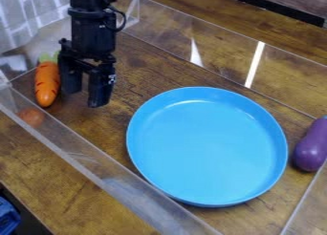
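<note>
My black gripper [86, 85] hangs low over the wooden floor of the tray at the upper left, open, just right of an orange carrot [46, 84] with a green top. Whether it touches the carrot is hard to tell. A large light blue plate [206, 143] lies to the right of centre, and a purple eggplant [311, 146] rests at the right edge.
Clear walls enclose the wooden area [153, 62]. The floor behind the plate is free. A dark blue object [7, 217] sits outside the wall at the lower left.
</note>
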